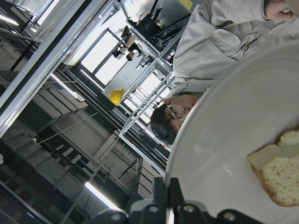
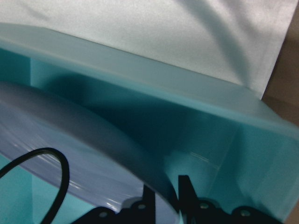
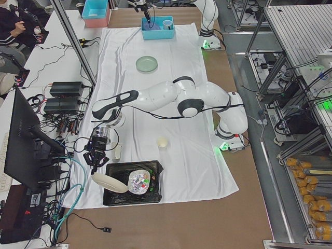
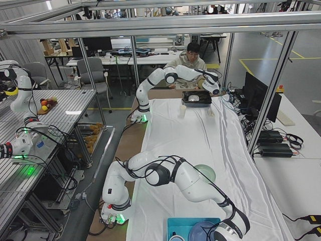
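Observation:
My left gripper is shut on the rim of a white plate (image 1: 210, 140) that carries a piece of bread (image 1: 275, 172); in the camera left view the plate (image 3: 108, 182) is tilted over the left end of a black tray (image 3: 153, 194), which also holds a round item with coloured bits (image 3: 138, 181). In the right wrist view my right gripper is shut on the rim of a purple plate (image 2: 74, 140) inside a blue bin (image 2: 215, 102). A green plate (image 3: 147, 64) lies on the white cloth.
A small cream round object (image 3: 162, 141) stands mid-cloth. A monitor (image 3: 23, 145) and cables line the left edge. A person (image 4: 193, 63) sits beyond the tray. The cloth between tray and green plate is mostly clear.

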